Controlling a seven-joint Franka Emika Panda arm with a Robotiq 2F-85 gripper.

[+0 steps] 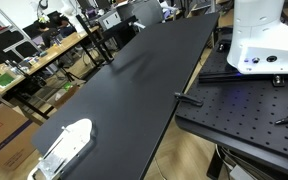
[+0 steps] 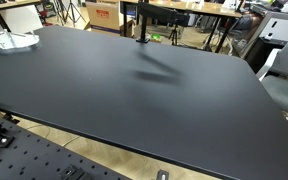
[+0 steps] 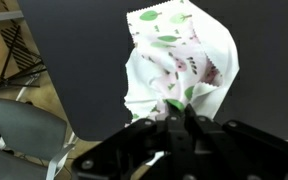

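In the wrist view a thin white cloth or napkin printed with green leaves and pink marks hangs crumpled below my gripper. My gripper is shut on the near end of it, where the fabric bunches up toward the fingertips. Behind and to the right of it shows a plain white piece; whether it is the same cloth's other side or a separate thing, I cannot tell. Neither exterior view has the gripper in it.
A black table spreads out mostly bare. A flat white object lies near its end in exterior view 1. Past the table's edge in the wrist view stands a grey chair. Cardboard boxes are on the floor.
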